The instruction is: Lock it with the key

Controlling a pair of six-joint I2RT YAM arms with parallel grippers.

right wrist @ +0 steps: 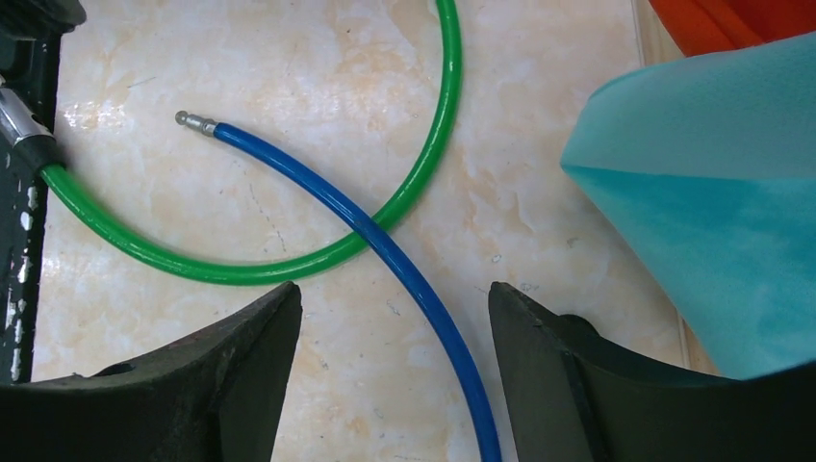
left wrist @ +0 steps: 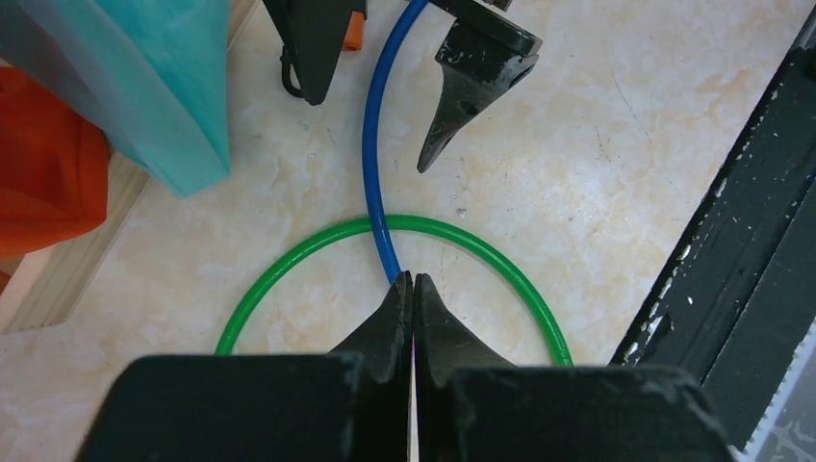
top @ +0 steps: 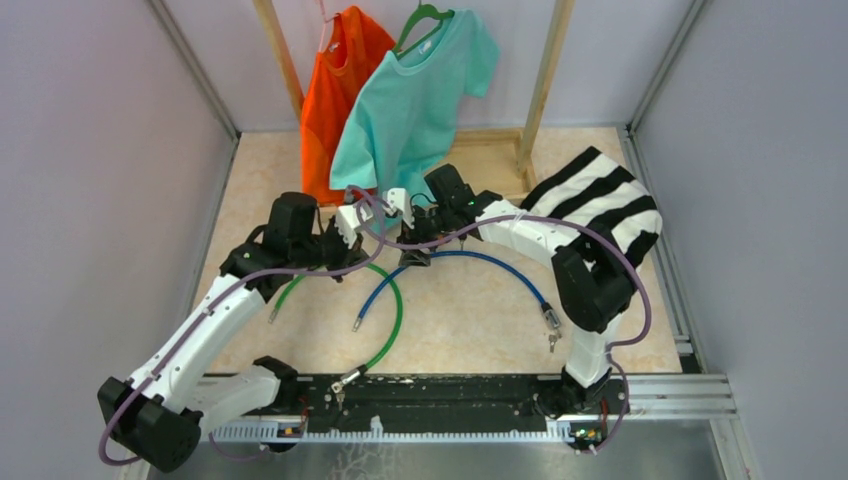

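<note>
A blue cable lock [top: 489, 260] curves over the tabletop, crossing a green cable lock [top: 398, 310]; its metal tip [right wrist: 195, 122] lies at the upper left in the right wrist view. A lock body [top: 549, 315] with keys [top: 553, 340] sits at the blue cable's right end; the green one has another [top: 350, 378] at the front edge. My left gripper is shut, with nothing visible held, above where the cables cross. My right gripper is open over the blue cable, beside the left one.
Orange [top: 325, 130] and teal [top: 395, 130] shirts hang from a wooden rack behind the grippers. A striped cloth [top: 610, 200] lies at the right. The front middle of the table [top: 465, 330] is clear.
</note>
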